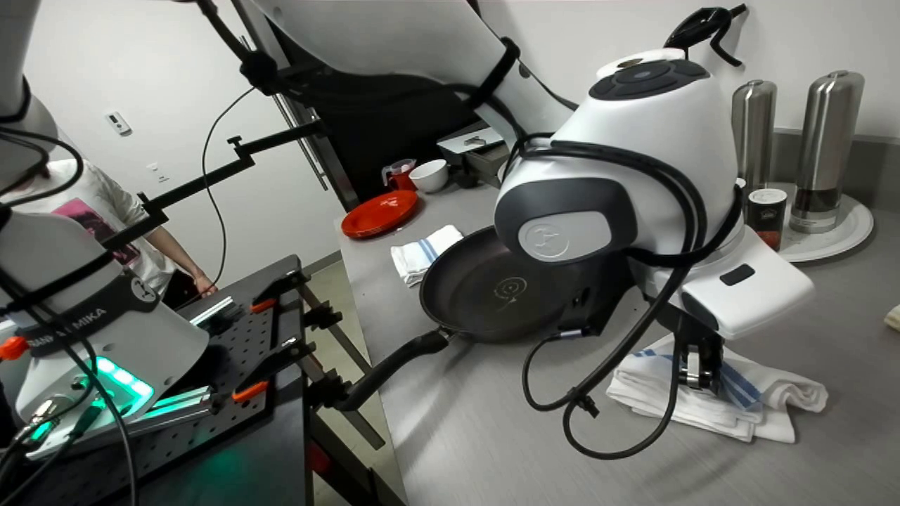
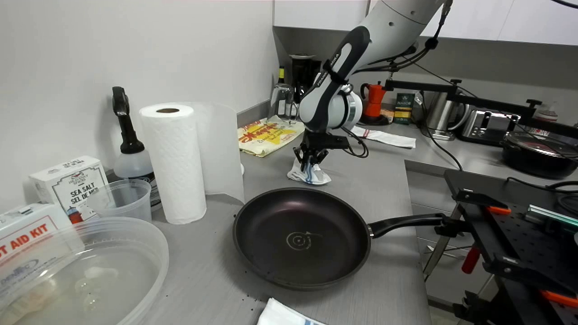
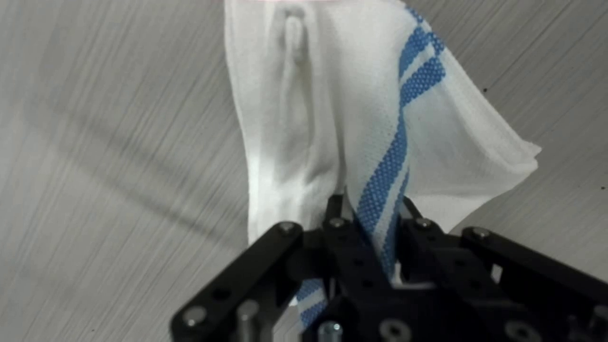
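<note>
A folded white towel with blue stripes (image 3: 302, 131) lies on the grey counter. In the wrist view my gripper is shut on a bunched fold of it, the blue stripe rising between the two black fingers. Both ends of the cloth spread out around the pinch and rest on the counter. Exterior view 1 has the gripper (image 1: 700, 379) pointing down into the middle of the towel (image 1: 675, 396). From exterior view 2 the gripper (image 2: 309, 157) is seen low over the same towel (image 2: 317, 178), beyond the pan; its fingertips are hard to make out there.
A black frying pan (image 2: 300, 243) sits close by, its handle (image 2: 412, 221) reaching past the counter edge. Another striped towel (image 1: 427, 251) lies beyond the pan. Pepper mills (image 1: 827, 152) stand on a white plate (image 1: 852, 236) behind. A paper towel roll (image 2: 173, 162) stands near the wall.
</note>
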